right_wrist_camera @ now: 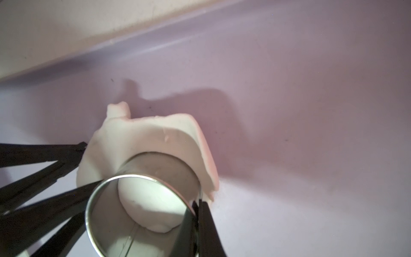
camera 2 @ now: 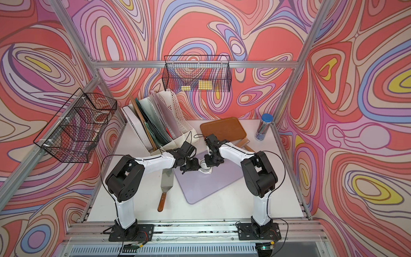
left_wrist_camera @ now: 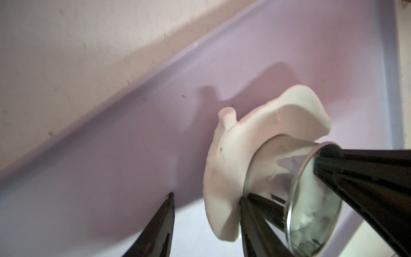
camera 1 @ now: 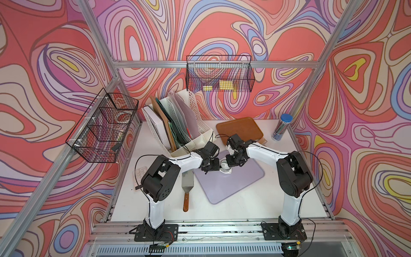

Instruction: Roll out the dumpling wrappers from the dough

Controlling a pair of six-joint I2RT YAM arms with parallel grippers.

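A round metal cutter (right_wrist_camera: 147, 203) stands on a pale sheet of dough (right_wrist_camera: 124, 137), whose uneven edge shows around the ring's far side with a small nub sticking out. My right gripper is shut on the cutter's thin wall. Dough is visible inside the ring too. From the left, my left gripper is open, its fingers spread at the dough's left border. One of its fingers (left_wrist_camera: 256, 224) overlaps the dough beside the cutter; whether it touches is hard to tell. All this sits on a lilac tray (camera 1: 231, 184).
A spatula (camera 1: 186, 197) with a wooden handle lies left of the tray. Behind stand a brown board (camera 1: 239, 127), a white rack (camera 1: 194, 143) of upright boards, and a blue-lidded canister (camera 1: 281, 127). The tray's front half is clear.
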